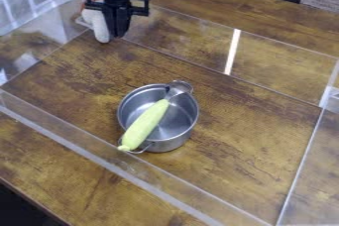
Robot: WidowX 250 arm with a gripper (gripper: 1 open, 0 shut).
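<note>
A steel pot (180,129) stands on the wooden table, lower centre, with a yellow-green corn cob (143,125) lying across it, one end over the near rim. At the top left my black gripper (117,26) is beside a whitish object (97,24), partly behind it and too small to name; whether the fingers are open or shut is hard to tell in this view.
Clear low panels border the wooden work area on several sides. The table right of the pot and to its upper left is bare. A dark slotted strip lies at the back right.
</note>
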